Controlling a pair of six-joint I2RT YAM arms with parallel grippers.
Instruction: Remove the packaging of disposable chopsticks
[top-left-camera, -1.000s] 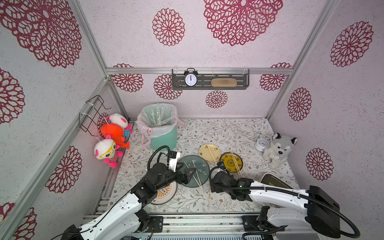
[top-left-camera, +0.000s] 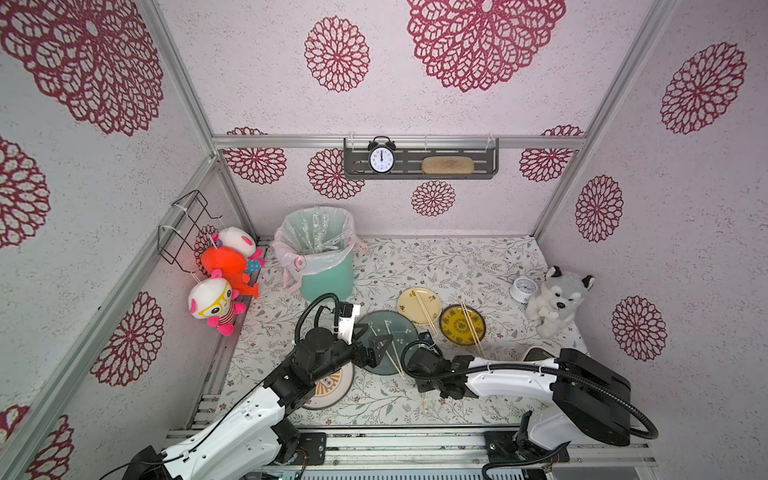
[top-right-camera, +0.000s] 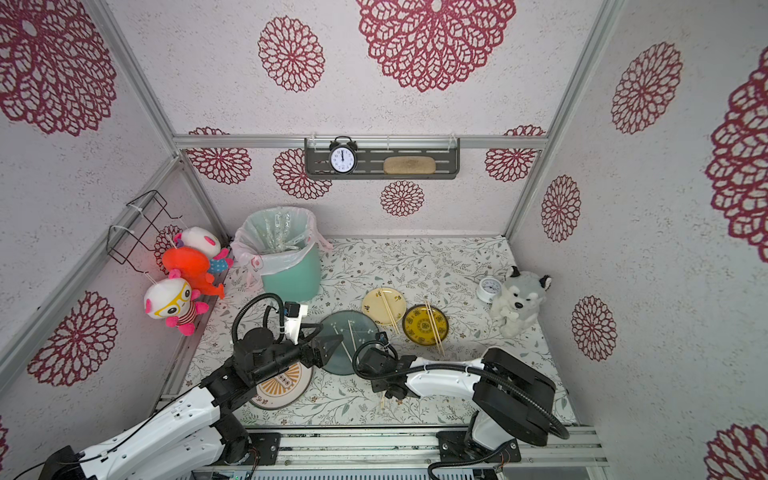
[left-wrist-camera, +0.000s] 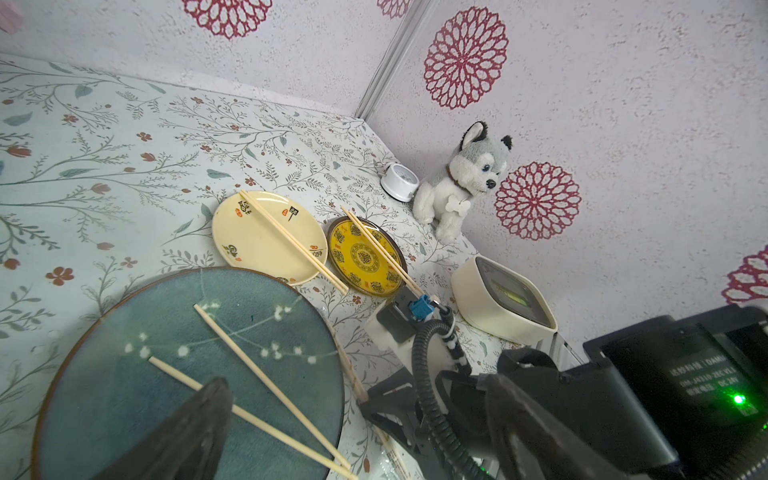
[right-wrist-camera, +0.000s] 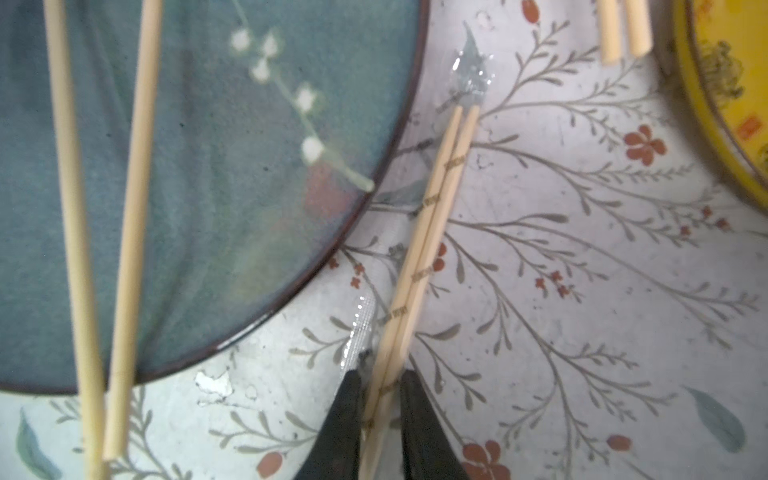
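A pair of chopsticks in clear film (right-wrist-camera: 430, 216) lies slanted on the cloth beside the blue-green plate (right-wrist-camera: 264, 320), its film crumpled at the far end. My right gripper is low over the pair's near part, one fingertip on each side of the sticks with only a narrow gap. Whether the fingers press on them does not show. My left gripper stands open above the blue-green plate, nothing held. Bare chopsticks (left-wrist-camera: 264, 376) lie on that plate. More bare pairs rest on the cream plate (left-wrist-camera: 248, 240) and the yellow plate (left-wrist-camera: 360, 264).
A lined green bin (top-left-camera: 328, 276) stands at the back left, clear film inside it. An orange-patterned plate (top-left-camera: 340, 384) sits partly under the left arm. A plush husky (top-left-camera: 560, 300) and a small white clock (top-left-camera: 523, 289) are at the right. The back middle is free.
My right gripper has moved toward the front and slightly left, down to the wrapped pair. The left arm has stayed where it was.
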